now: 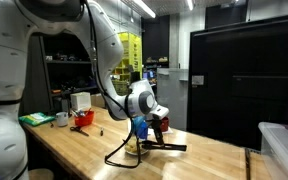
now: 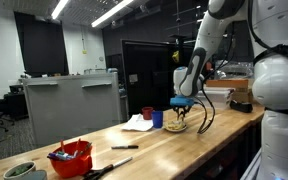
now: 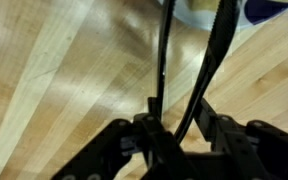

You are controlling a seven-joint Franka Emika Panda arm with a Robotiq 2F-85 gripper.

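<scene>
In the wrist view my gripper points down over the bare wooden table. Two long dark strips (image 3: 212, 58) run upward from between its fingers, spreading apart towards the top; what they are is unclear. At the upper right edge, part of a pale dish (image 3: 194, 15) shows. Exterior view 1 has the gripper (image 1: 160, 136) low over the table beside a dark flat object (image 1: 169, 148). From the other side, a plate (image 2: 174, 128) with yellowish contents appears below the arm. How far the fingers stand apart is hard to see.
A blue cup (image 2: 157, 119), a red item (image 2: 147, 112) and a white cloth (image 2: 136, 123) stand or lie behind the plate. A red basket (image 2: 71, 160) holds utensils, with dark-handled tools (image 2: 109, 168) nearby. Much of the middle table is clear.
</scene>
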